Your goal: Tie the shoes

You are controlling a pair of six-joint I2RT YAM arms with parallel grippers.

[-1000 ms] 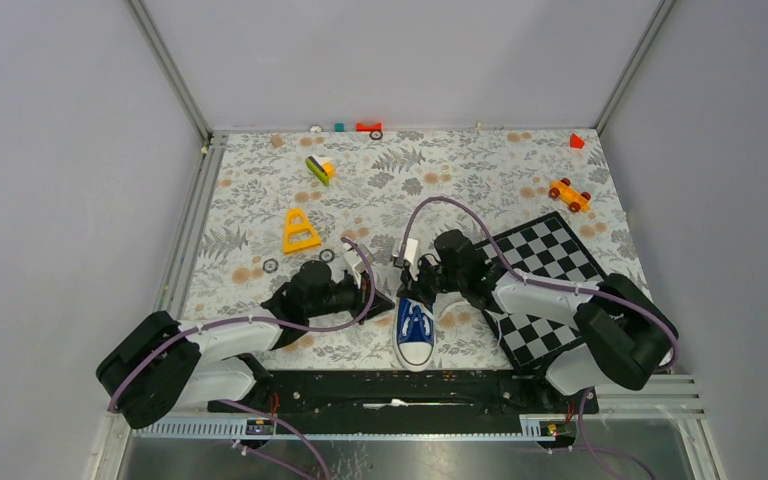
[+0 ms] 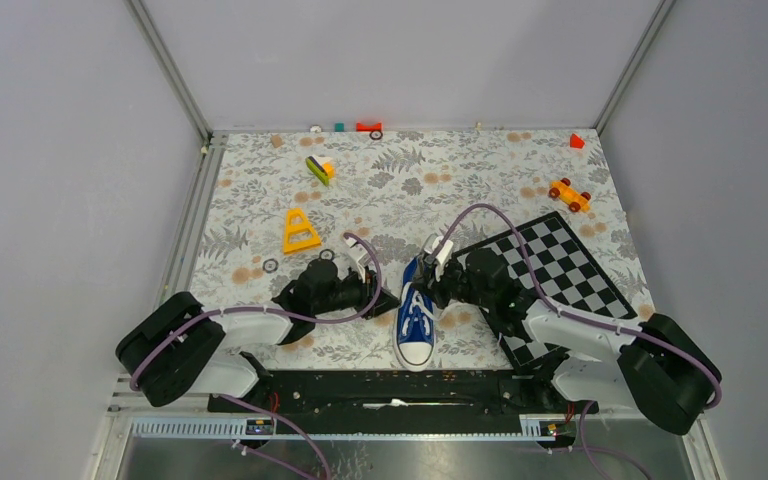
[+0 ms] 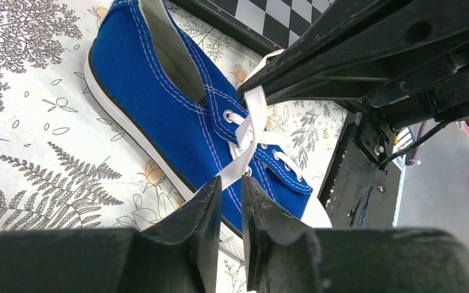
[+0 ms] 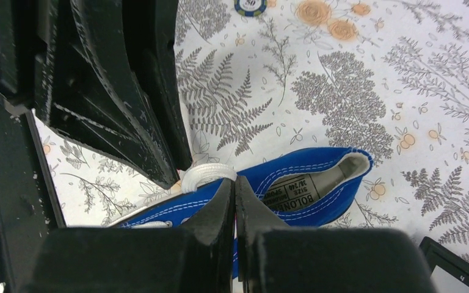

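Observation:
The blue canvas shoe [image 2: 414,330] with white laces lies at the front middle of the table, toe toward the front edge. My right gripper is shut above the shoe, a white lace [image 4: 207,173] coming out of its fingertips and arcing over to the left gripper's tips. Close by, my left gripper is part open at the shoe's left side. In the left wrist view the lace [image 3: 258,113] runs from the right gripper's tip down to the gap between the left fingers, not visibly pinched there. Other lacing on the shoe is partly hidden by the right arm.
A black-and-white checkered board [image 2: 560,270] lies under and behind the right arm. Yellow bracket [image 2: 300,232], orange toy car [image 2: 569,195] and other small toys sit farther back. The patterned table behind the shoe is mostly clear.
My right gripper has moved right across the shoe, with its arm shifting right and toward the front. The left gripper has edged slightly right. The shoe has stayed in place.

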